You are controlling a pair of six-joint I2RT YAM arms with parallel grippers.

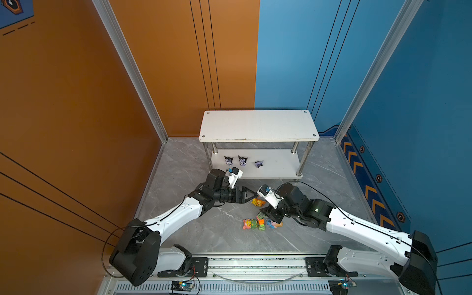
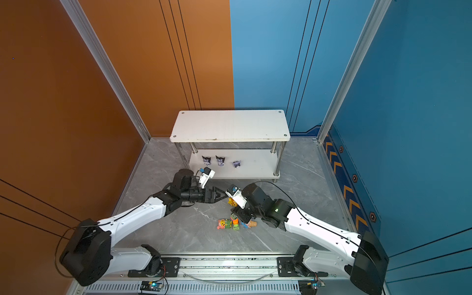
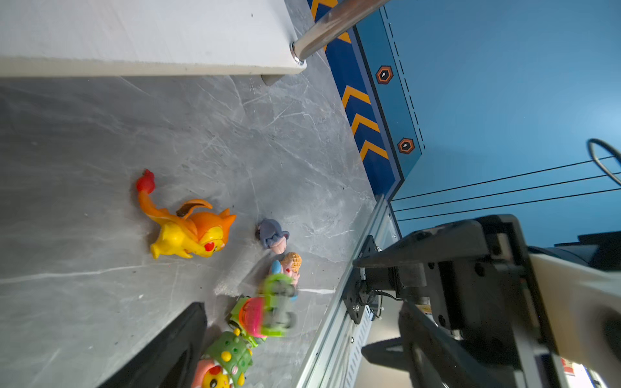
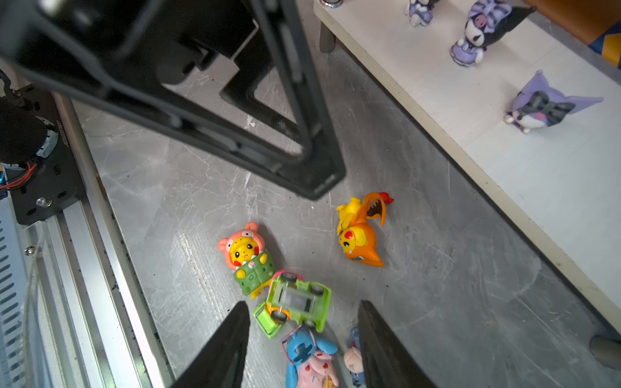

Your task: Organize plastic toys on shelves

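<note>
My right gripper is open above the toy cluster, its fingers wide apart. A green and pink toy car tilts wheels-up below it, over an orange and green toy; it is blurred in the left wrist view, so whether it touches anything is unclear. Beside them are a pink-hooded yellow figure [image 4: 249, 258], a blue and pink figure [image 4: 311, 359] and a small grey-blue figure [image 4: 354, 359]. An orange and yellow figure [image 3: 190, 229] lies nearer the shelf. My left gripper is open and empty, close to the right one.
The two-tier white shelf [image 1: 259, 125] stands behind. Its lower board [image 1: 280, 169] bears three purple and black figures [image 1: 243, 160] left of middle; its right part is bare. The top board is empty. The two grippers leave little room between them.
</note>
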